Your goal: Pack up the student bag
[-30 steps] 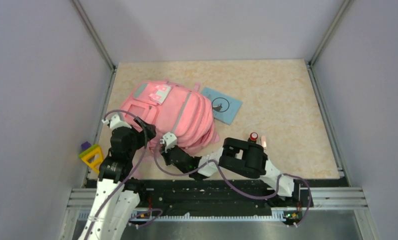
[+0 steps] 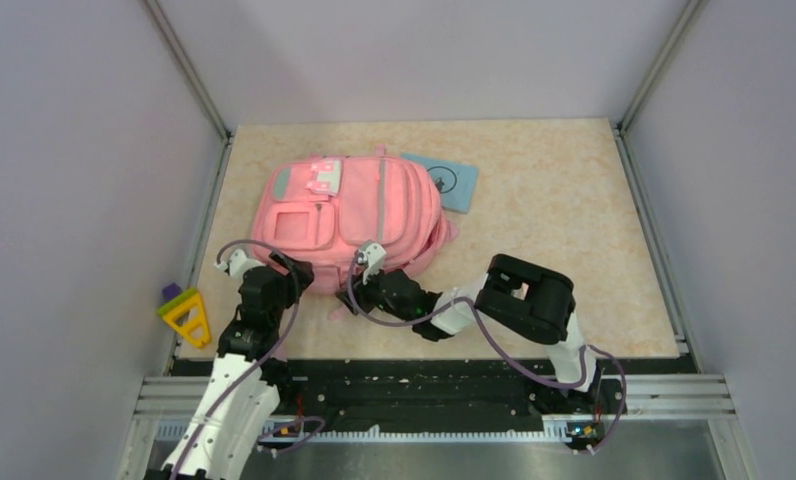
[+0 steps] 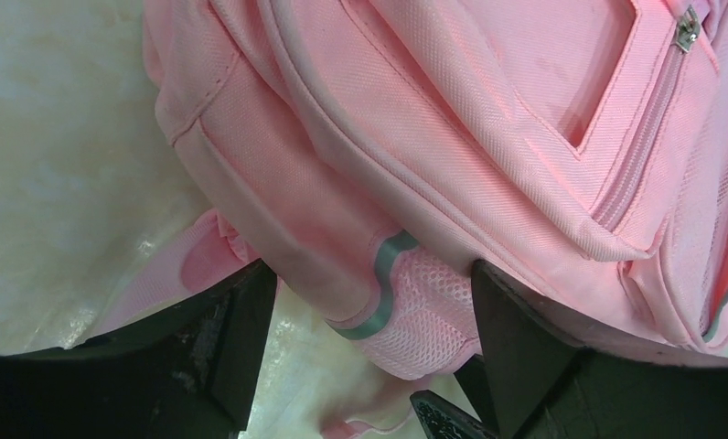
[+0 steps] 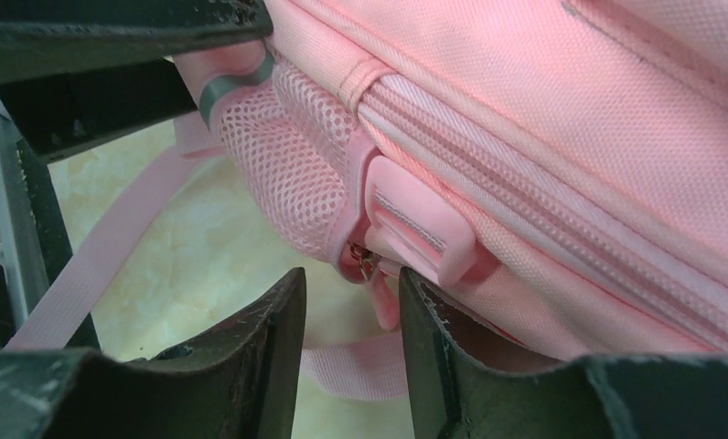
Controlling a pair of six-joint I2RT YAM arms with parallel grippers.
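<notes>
A pink backpack [image 2: 359, 210] lies on the table, pocketed face up. My left gripper [image 2: 306, 276] is at its near left edge. In the left wrist view, the left fingers [image 3: 228, 343] stand apart, with the bag's side and mesh pocket [image 3: 433, 302] showing behind the gap. My right gripper [image 2: 348, 300] is at the near side, right of the left one. Its fingers [image 4: 273, 338] are apart in the right wrist view, just below a metal zipper pull [image 4: 365, 261] beside the mesh pocket. Whether either gripper touches the fabric is unclear.
A blue book [image 2: 459, 180] lies partly behind the bag's far right side. At the left edge of the table is a yellow triangular object [image 2: 187, 318]. Loose pink straps [image 4: 104, 242] trail below the bag. The table's right half is largely clear.
Over the last second the backpack has turned straighter, its right side shifting away from me. My right gripper moved right and farther. The book shifted slightly; a red-topped item became hidden.
</notes>
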